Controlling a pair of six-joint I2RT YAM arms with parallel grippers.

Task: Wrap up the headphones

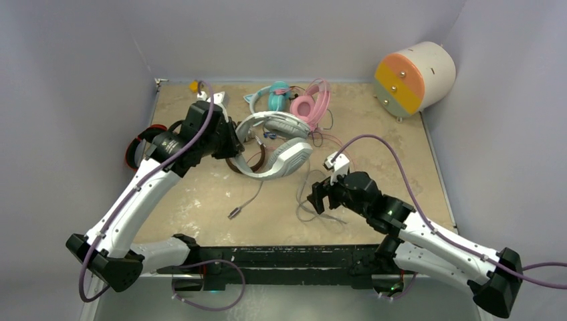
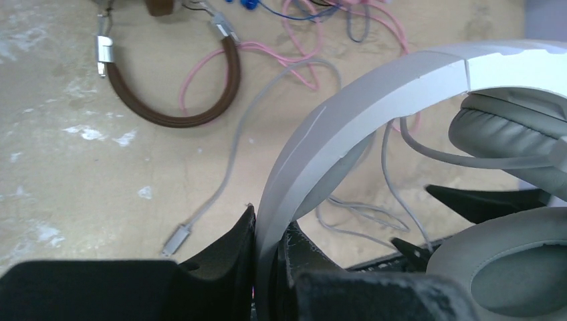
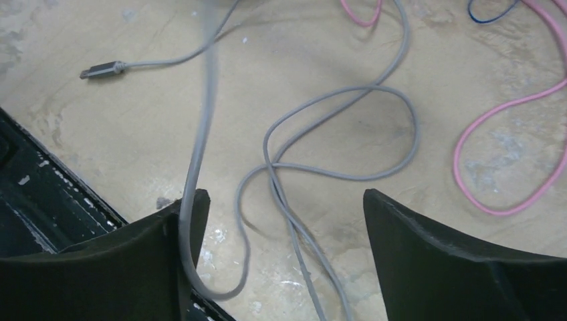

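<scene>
My left gripper (image 1: pixel 234 147) holds the white headphones (image 1: pixel 289 158) by the headband, raised above the table. In the left wrist view the band (image 2: pixel 361 100) rises from between the fingers. A grey cable (image 3: pixel 408 134) hangs from them and lies in loops on the table, its metal plug (image 3: pixel 101 69) at the far left of the right wrist view. My right gripper (image 1: pixel 317 200) stands open over the cable, below and right of the headphones. In its wrist view a blurred strand of cable passes by the left finger; whether it touches is unclear.
Pink (image 1: pixel 311 107), teal (image 1: pixel 277 100) and red-black headphones (image 1: pixel 137 142) lie around the back and left, with a brown-band pair (image 2: pixel 177 120) beneath. A striped drum cabinet (image 1: pixel 414 80) stands back right. Walls enclose three sides; the front-left table is fairly clear.
</scene>
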